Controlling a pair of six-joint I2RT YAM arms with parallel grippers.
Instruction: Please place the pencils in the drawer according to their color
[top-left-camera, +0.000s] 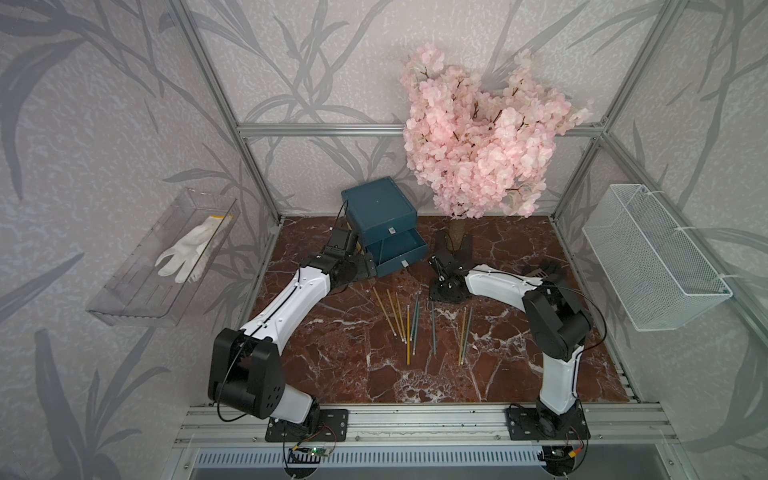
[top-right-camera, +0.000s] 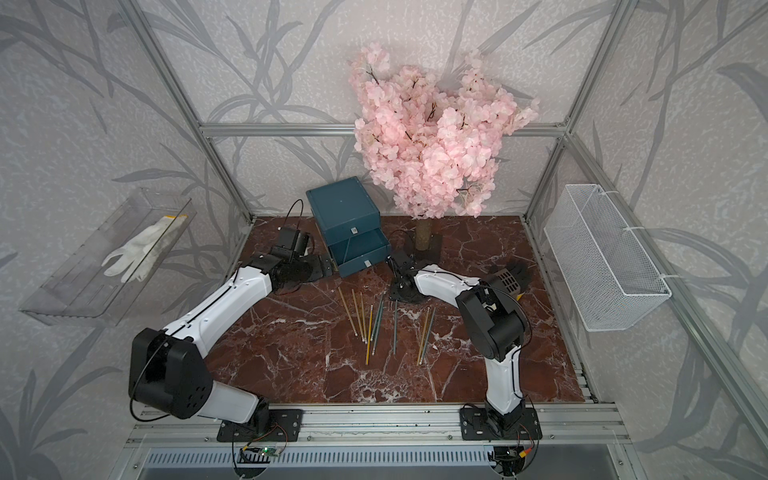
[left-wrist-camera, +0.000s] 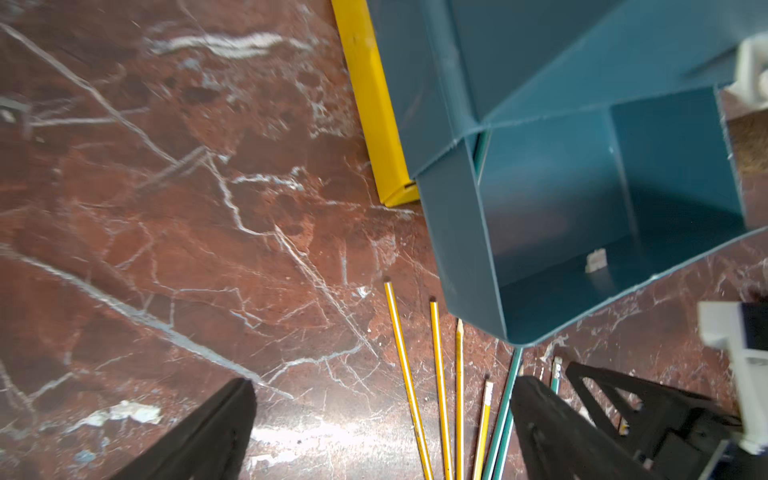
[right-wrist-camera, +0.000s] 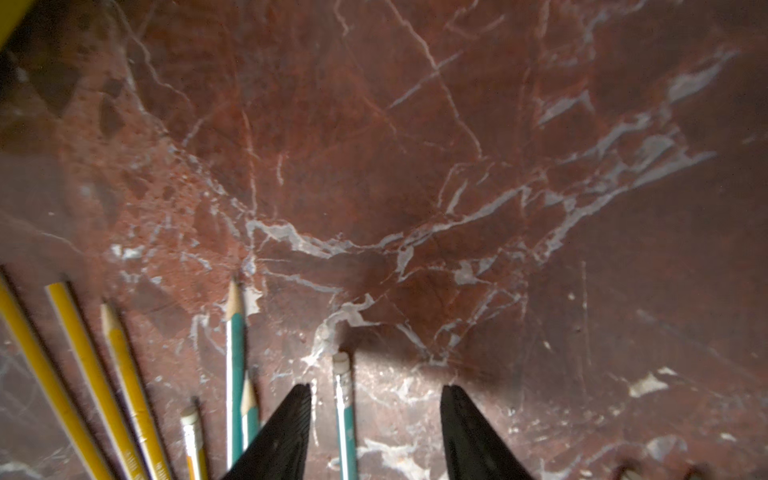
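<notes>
A teal drawer box stands at the back, its lower drawer pulled out; a teal pencil lies inside along its left wall. Yellow pencils and teal pencils lie on the table in front. My left gripper is open beside the drawer's left side, nothing between its fingers. Over the table, my right gripper is part open, its fingertips on either side of the eraser end of a lone teal pencil without visibly touching it. Another yellow and teal pair lies farther right.
Beside the box's left side is a yellow piece. A vase of pink blossoms stands right of the drawer. A wire basket and a clear tray with a glove hang at the sides.
</notes>
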